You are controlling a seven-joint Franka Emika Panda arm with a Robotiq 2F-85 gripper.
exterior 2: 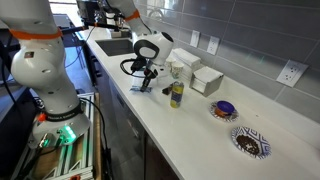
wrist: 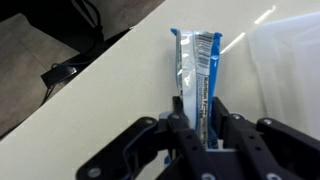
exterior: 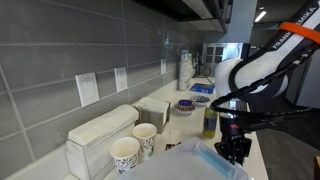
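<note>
A slim blue-and-clear packet (wrist: pixel 197 75) with a barcode lies lengthwise between the fingers of my gripper, which is shut on it. Its far end sticks out beyond the fingertips over the white counter. Seen from the side, the gripper (exterior: pixel 236 150) points down at the counter's near end, beside a translucent container (exterior: pixel 185 165). In the other exterior view, the gripper (exterior 2: pixel 144 82) is low over the counter near its edge, with the bluish packet (exterior 2: pixel 137 88) under it. Whether the packet touches the counter is unclear.
A yellowish bottle (exterior 2: pixel 176 95) stands near the arm. Paper cups (exterior: pixel 125 152) and a long white box (exterior: pixel 100 130) line the wall. Farther along are a purple bowl (exterior 2: pixel 222 108) and a patterned plate (exterior 2: pixel 250 142). Much of the counter (exterior 2: pixel 200 150) is clear.
</note>
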